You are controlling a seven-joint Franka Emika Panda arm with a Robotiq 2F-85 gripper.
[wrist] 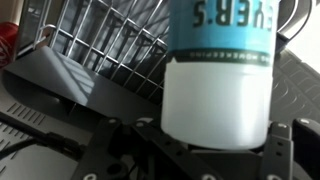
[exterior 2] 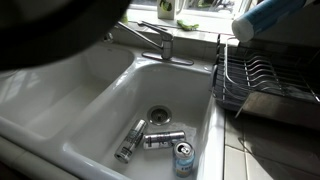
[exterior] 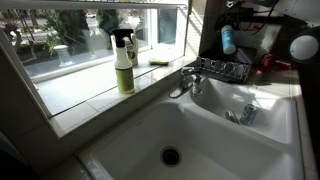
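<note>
A blue cylindrical container with a white end point(wrist: 218, 105) fills the upper middle of the wrist view, dark lettering on its label. My gripper is shut on it, at the bottom of that view. The same blue container point(exterior: 228, 40) hangs in the air above the dish rack point(exterior: 222, 71) in exterior view 1. In exterior view 2 the blue container point(exterior 2: 268, 15) is tilted at the top right, above the rack point(exterior 2: 262, 78); the fingers are out of sight there.
Three cans lie or stand in the sink basin point(exterior 2: 90, 150), one of them a blue-topped can point(exterior 2: 184, 160). A faucet point(exterior 2: 165, 40) rises behind the basins. The left basin point(exterior: 135, 150) is empty. A spray bottle point(exterior: 124, 70) stands by the window. Something red point(exterior: 265, 63) sits right of the rack.
</note>
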